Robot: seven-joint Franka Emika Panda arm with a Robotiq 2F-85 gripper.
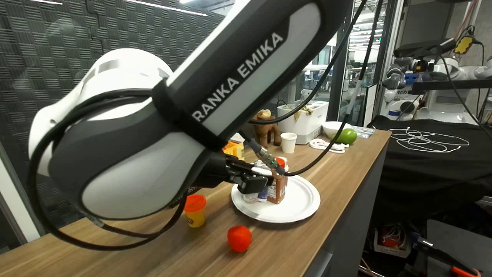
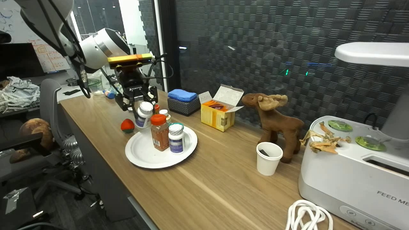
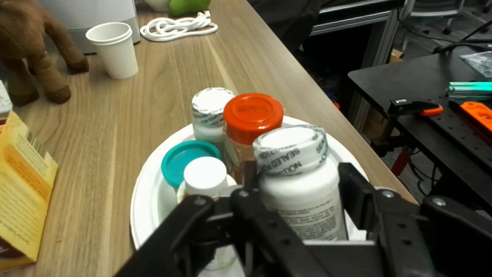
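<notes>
A white bottle (image 3: 300, 194) with a printed seal round its cap stands between the fingers of my gripper, which is shut on it. In exterior view 2 this bottle (image 2: 142, 119) is at the left side of the white plate (image 2: 134, 157); whether its base touches the plate is unclear. On the plate are a red-capped spice jar (image 2: 159, 134), a second white bottle (image 2: 176, 141), a teal-lidded container (image 3: 188, 159) and a white-capped container (image 3: 205, 175). In exterior view 1 the gripper partly hides the bottles.
A red tomato-like item (image 1: 239, 238) and an orange-lidded yellow tub (image 1: 195, 212) lie near the plate. Beyond are a yellow box (image 2: 218, 117), a plush moose (image 2: 276, 118) and a paper cup (image 2: 268, 163). Bare wood lies between plate and cup.
</notes>
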